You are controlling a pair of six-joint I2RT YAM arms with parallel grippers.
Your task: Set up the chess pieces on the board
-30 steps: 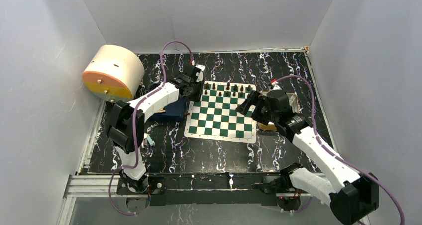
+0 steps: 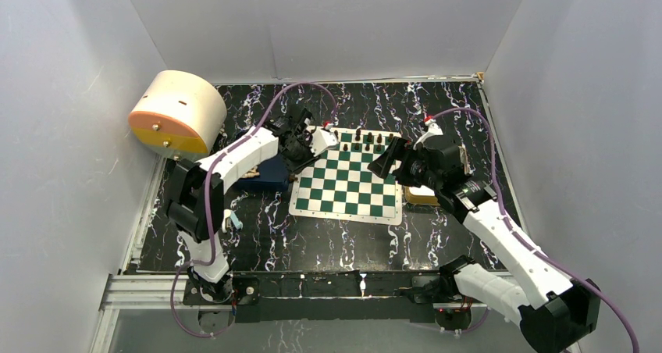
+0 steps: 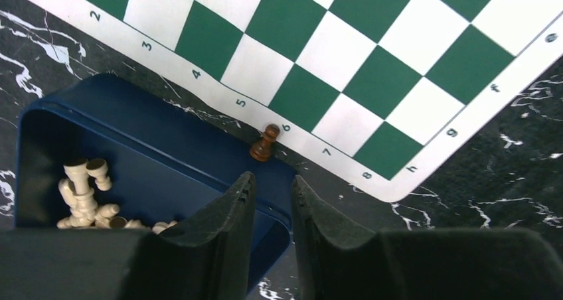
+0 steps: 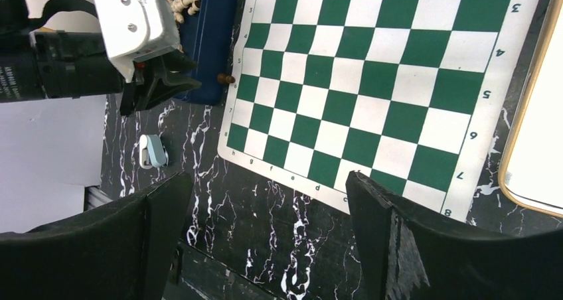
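Note:
The green-and-white chessboard (image 2: 343,201) bears several dark pieces (image 2: 369,138) along its far end. One brown pawn is off the squares, at the board's left border against the blue box; the right wrist view also shows this pawn (image 4: 226,79). Just in front of it in the left wrist view is my left gripper, its fingers apart and the gap empty. Light pieces (image 3: 81,190) lie heaped in the box. Over the right side of the board, my right gripper stands wide open and empty.
A tray with a tan rim (image 4: 514,141) lies right of the board. Near the left arm's base is a small light-blue object (image 4: 153,151). A cream rounded container (image 2: 178,107) fills the back left. The table in front of the board is clear.
The left gripper has swung and tilted, its tips shifting toward the front near the box's corner. The right arm moved slightly. The pieces on the board look unchanged.

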